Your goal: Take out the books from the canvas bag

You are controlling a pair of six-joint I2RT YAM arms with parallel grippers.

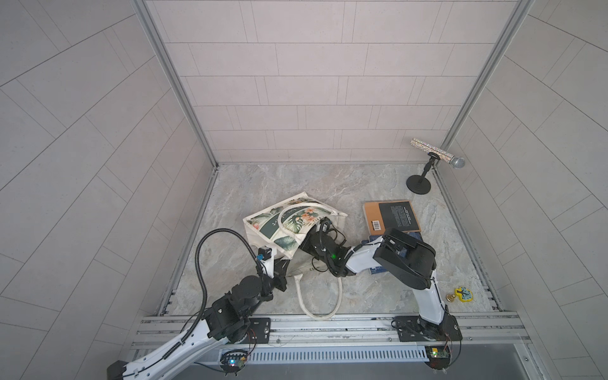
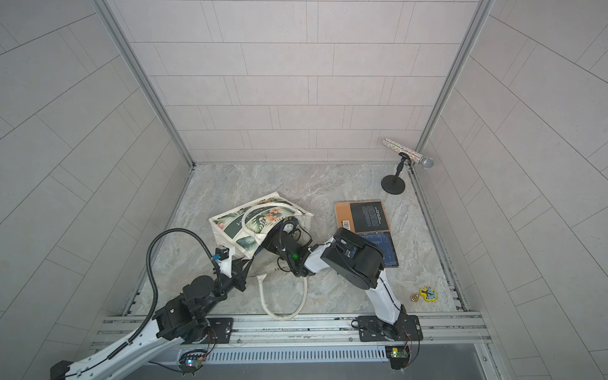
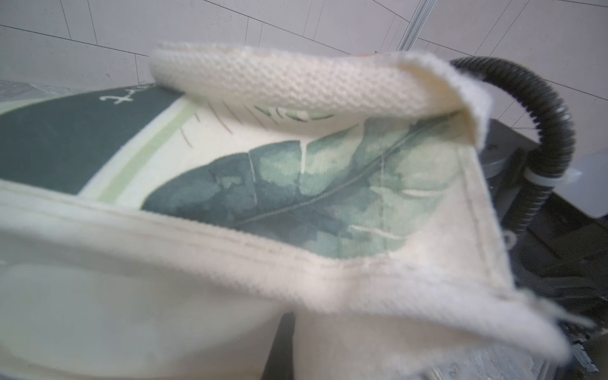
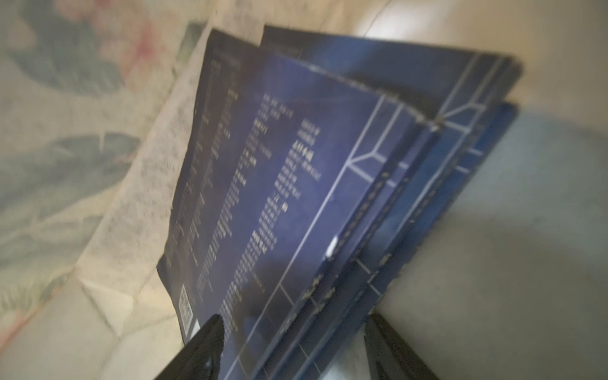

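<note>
The canvas bag (image 1: 266,220), cream with a floral print, lies with its mouth toward my arms. My left gripper (image 1: 286,261) is shut on the bag's near rim; in the left wrist view one dark finger (image 3: 283,348) meets the canvas under the hem (image 3: 316,285). My right gripper is at the bag's mouth, its fingers apart on either side of several blue books (image 4: 278,190). These stand stacked and slanted against the printed panel. Whether both fingers touch them is unclear. A brown-and-black book (image 1: 391,216) lies to the right, outside the bag.
Another blue book (image 2: 381,248) lies in front of the brown one, partly under the right arm. A microphone on a stand (image 1: 418,183) is at the back right. A small yellow item (image 1: 464,294) sits front right. One bag handle (image 1: 319,316) loops toward the front rail. The back floor is clear.
</note>
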